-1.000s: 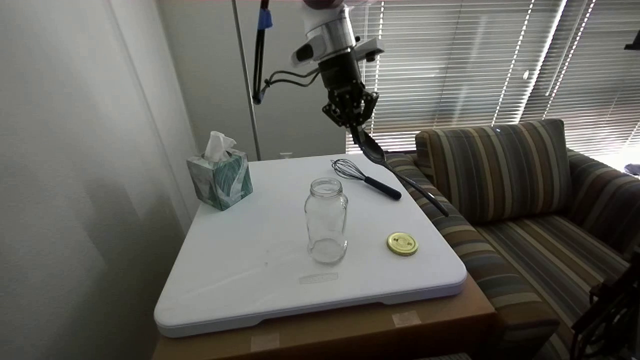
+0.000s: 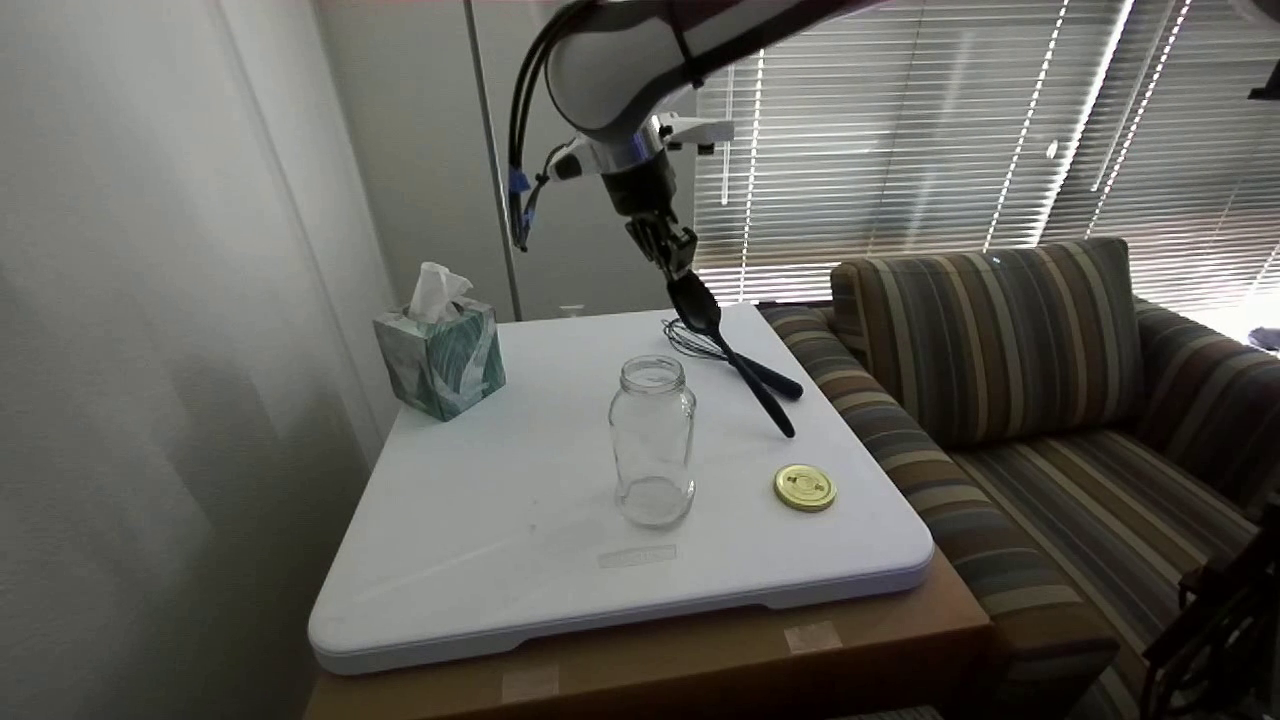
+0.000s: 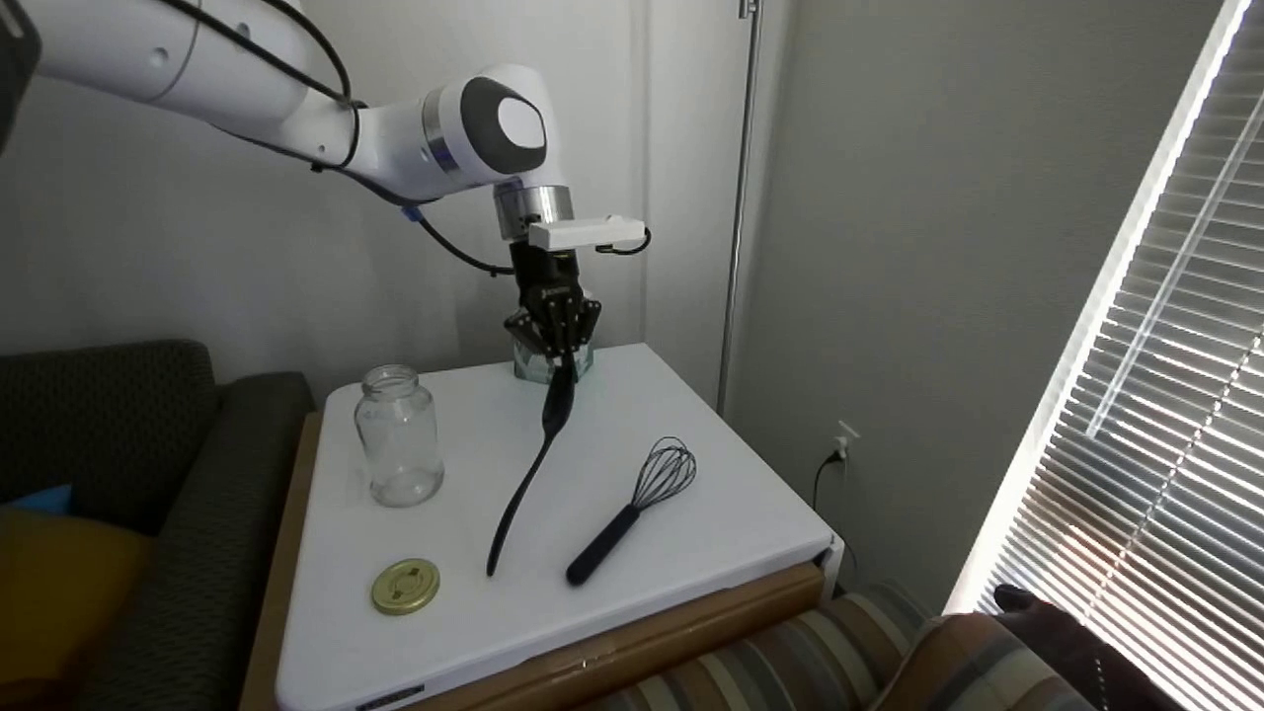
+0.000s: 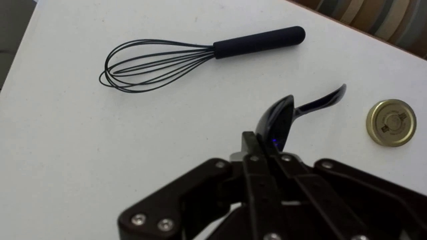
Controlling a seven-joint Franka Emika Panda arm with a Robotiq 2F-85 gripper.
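Note:
My gripper is shut on the bowl end of a black spoon [image 4: 276, 118], whose long handle slants down and away from the fingers. In exterior view 2 the same spoon [image 3: 559, 403] hangs over the table, its handle tip low; whether that tip touches the surface I cannot tell. A clear, empty glass jar [image 2: 654, 450] stands upright and lidless, nearer the front than the gripper [image 2: 675, 270]. Its gold lid [image 2: 805, 487] lies flat to the jar's right. The black whisk [image 4: 200, 54] rests on the table, apart from the spoon.
A tissue box [image 2: 441, 356] sits at the table's left rear. The white table [image 2: 480, 516] is otherwise bare across its left and front. A striped armchair [image 2: 996, 348] adjoins the right edge, and a wall [image 2: 192, 360] rises at the left.
The gripper has moved left and slightly down in exterior view 1, carrying the spoon. The spoon's handle now slopes more steeply and overlaps the whisk from that side. Jar, lid and whisk are unmoved.

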